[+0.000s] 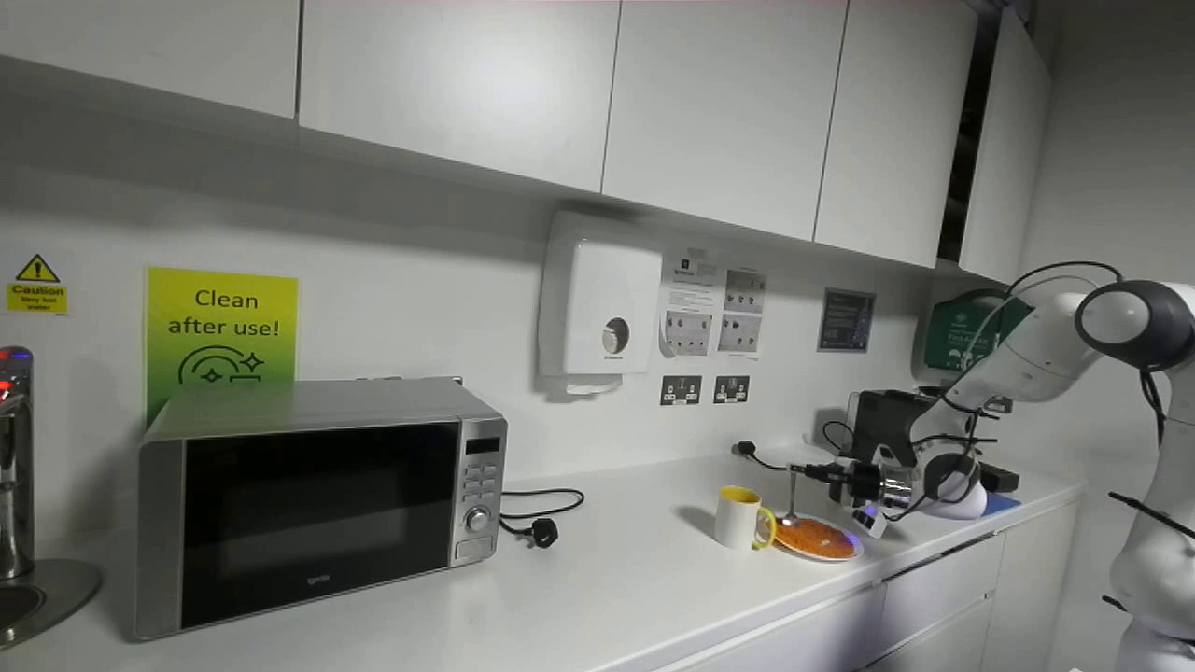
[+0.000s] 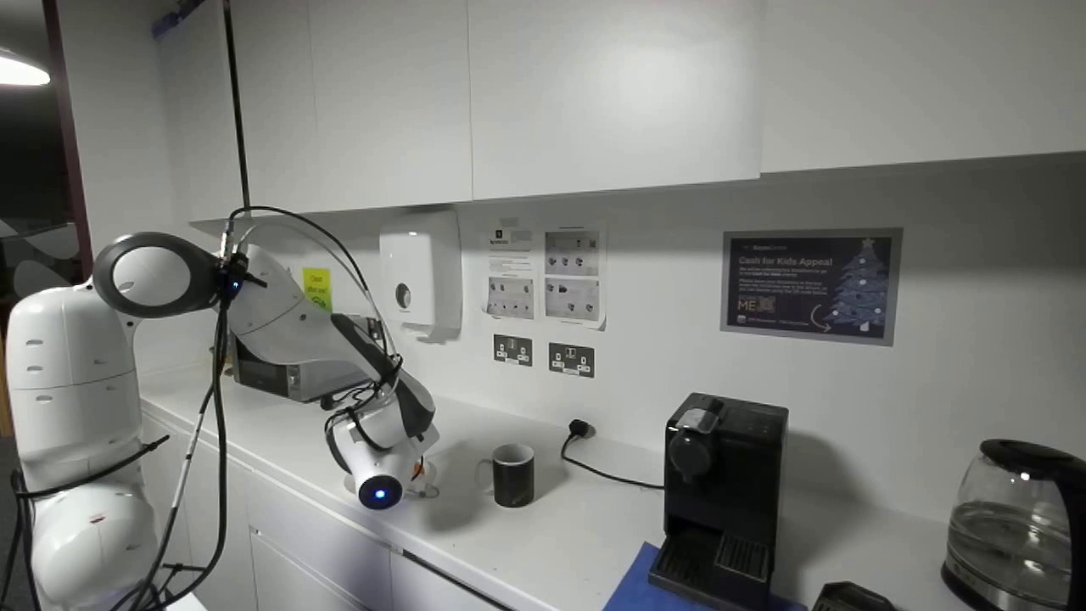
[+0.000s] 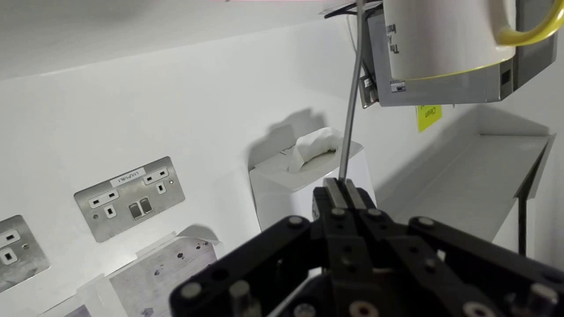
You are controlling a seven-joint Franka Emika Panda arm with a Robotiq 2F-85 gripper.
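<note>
My gripper [image 1: 797, 469] is shut on the thin handle of a metal spoon [image 3: 353, 95], which hangs down from the fingertips. In exterior view 1 the spoon's bowl end is at the left edge of a white-rimmed plate [image 1: 859, 550] covered with something orange and grainy [image 1: 818, 539]; whether it touches cannot be told. Just left of the plate stands an upright white mug [image 1: 735, 523] with yellow inside and a yellow handle. Another mug, a dark [image 2: 513, 475] one, shows in exterior view 2, where the arm hides the gripper and most of the plate.
A microwave [image 1: 325, 504] sits on the left of the counter [image 1: 627, 560]. Behind the arm is a black coffee machine [image 2: 724, 489], with a glass kettle [image 2: 1008, 529] farther along. Between microwave and mug the counter is mostly clear. Wall cupboards [image 1: 717, 101] hang above.
</note>
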